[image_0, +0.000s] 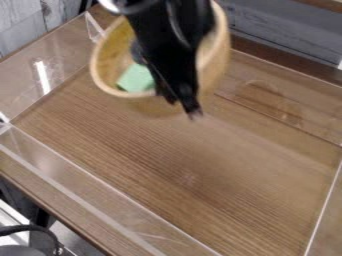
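Observation:
My dark gripper (187, 85) hangs blurred from the top centre. Behind it at the upper middle is a tan round bowl or container (110, 60) with a green object (135, 78) in it; the gripper hides much of both. I cannot tell whether the gripper is open or shut, or whether it is holding the bowl.
The wooden tray floor (174, 190) is clear across the middle and front. Clear walls edge it at left and right. A dark cable (30, 235) lies outside at the bottom left.

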